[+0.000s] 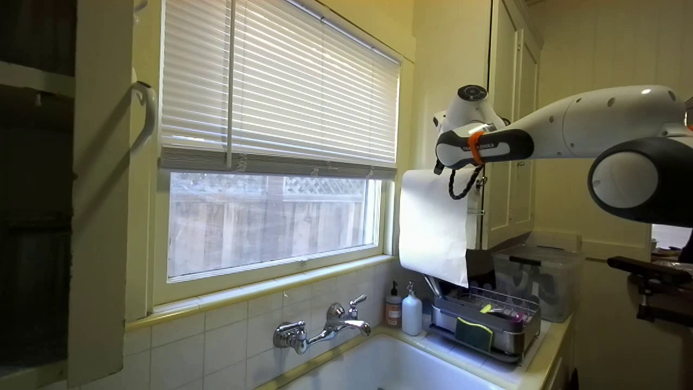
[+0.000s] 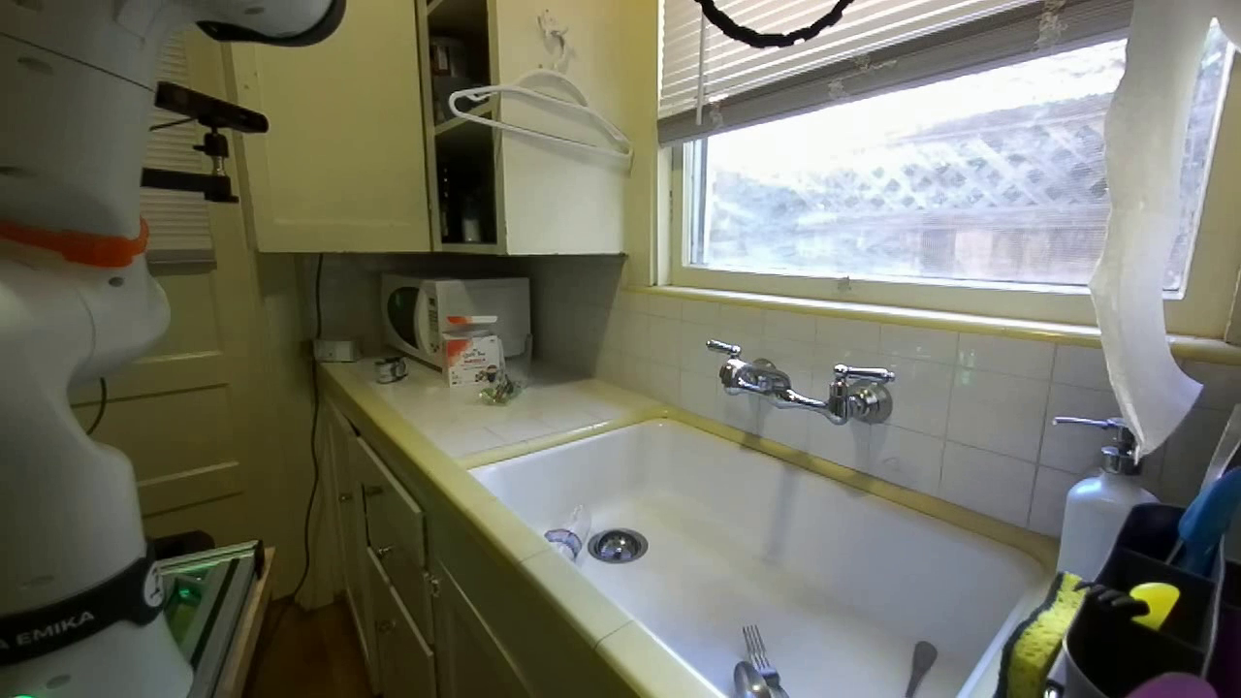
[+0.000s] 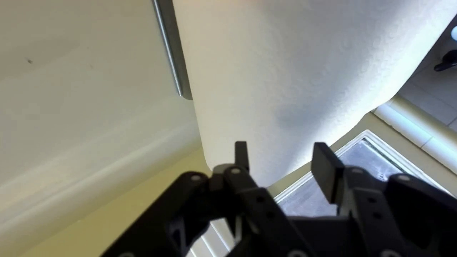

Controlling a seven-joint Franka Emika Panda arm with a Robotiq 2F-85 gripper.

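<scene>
A long white paper sheet, looking like paper towel [image 1: 433, 227], hangs beside the cabinet at the right of the window. In the second exterior view its curled edge [image 2: 1146, 221] drops in front of the window, down to the soap bottle. My gripper has its fingers apart near the sheet's edge; the paper [image 3: 265, 85] shows beyond the gap. Whether any paper lies between the fingers cannot be told. A grey metal bar, perhaps the holder [image 3: 173, 51], runs along the sheet's side in the wrist view.
Below the sheet stand a dish rack [image 1: 487, 322], a white soap bottle [image 1: 412, 313] and a brown one [image 1: 393, 308]. The cabinet [image 1: 513, 130] is close behind the arm. In the sink [image 2: 814, 523] lie a fork [image 2: 758, 651] and other utensils.
</scene>
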